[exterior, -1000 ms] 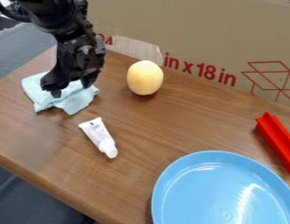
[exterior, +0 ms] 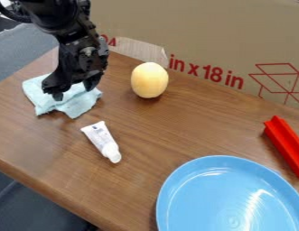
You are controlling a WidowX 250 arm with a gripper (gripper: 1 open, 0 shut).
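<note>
My black gripper (exterior: 72,83) hangs at the upper left of the camera view, its fingertips low over a pale blue folded cloth (exterior: 63,104) on the wooden table. The fingers stand apart, and the dark parts overlap, so whether they touch the cloth is unclear. A white tube (exterior: 101,140) lies in front of the cloth, a little to the right.
A yellow egg-shaped object (exterior: 149,80) stands right of the gripper. A blue plate (exterior: 230,203) sits at the front right, with a red block (exterior: 285,144) above it. Cardboard (exterior: 224,36) forms the back. The middle of the table (exterior: 188,131) is clear.
</note>
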